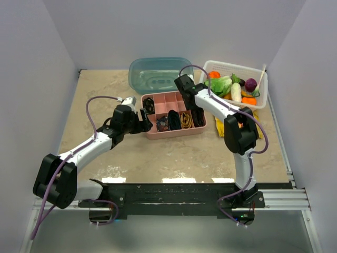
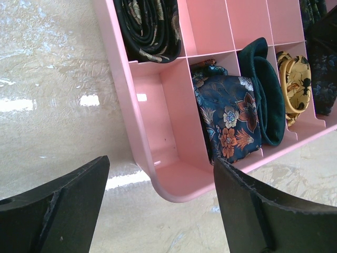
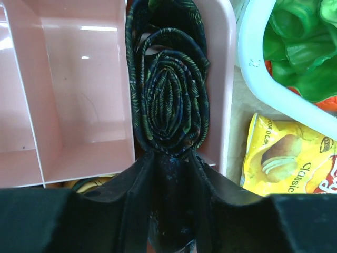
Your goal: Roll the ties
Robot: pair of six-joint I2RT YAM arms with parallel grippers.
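Observation:
A pink compartment organizer [image 1: 174,134] holds rolled ties: a dark patterned coil [image 2: 150,29] at left, a floral navy tie [image 2: 229,118], a teal tie [image 2: 263,95], a yellow one [image 2: 295,87], and a dark green coil [image 3: 168,95] at right. My left gripper hangs open at the organizer's left end, empty. My right gripper is down in the right end, fingertips at the coil's near edge around dark fabric; whether it grips is unclear.
Behind stands an empty clear blue bin [image 1: 160,60]. A white basket of toy vegetables [image 3: 255,74] is at back right, with a yellow chips packet [image 3: 279,158] beside the organizer. The front table is clear.

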